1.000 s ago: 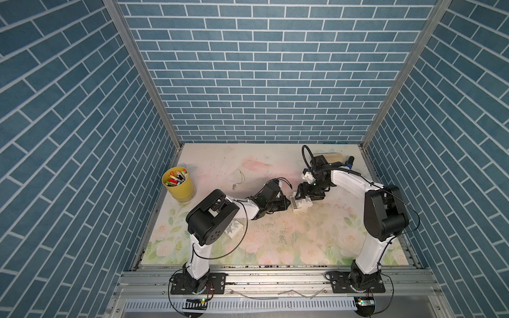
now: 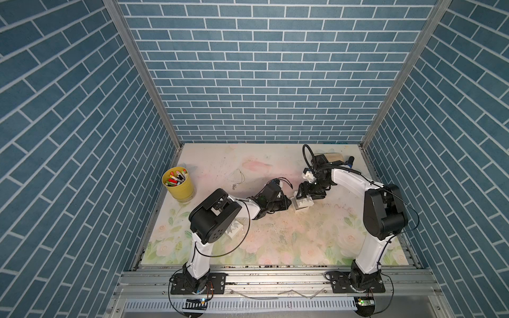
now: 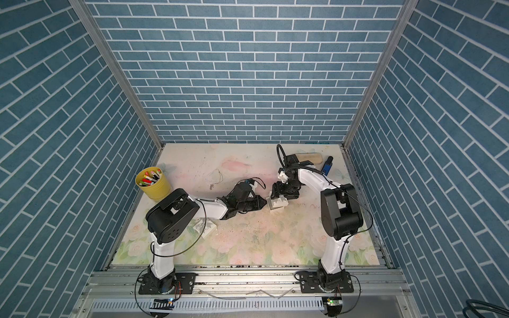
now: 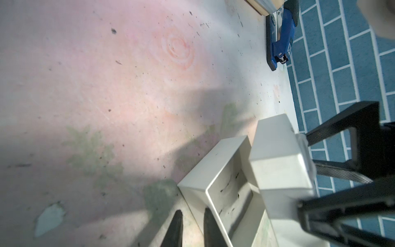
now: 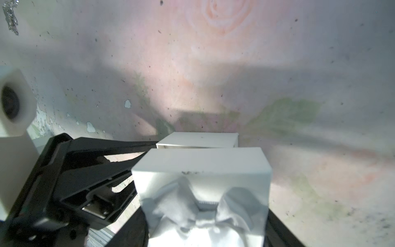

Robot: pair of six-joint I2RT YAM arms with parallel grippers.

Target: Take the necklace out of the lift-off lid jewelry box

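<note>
A silver necklace (image 2: 238, 179) lies on the table, left of centre. My left gripper is low at an open white jewelry box base (image 4: 220, 164); its fingertips are at the near wall, and whether they close on it is hard to tell. Just right of the base, my right gripper has the white lid (image 5: 201, 164), with its ribbon bow, between its fingers, lifted over the base. The right fingertips are partly hidden by the lid. A second white box (image 2: 233, 228) lies under the left arm, partly hidden.
A yellow cup (image 2: 180, 188) of markers stands at the left. A blue stapler (image 4: 281, 45) and a beige object (image 3: 310, 157) are at the back right. The table's back middle and front middle are clear.
The right arm and lid have shifted very slightly; the left arm is almost still, and the necklace has not moved.
</note>
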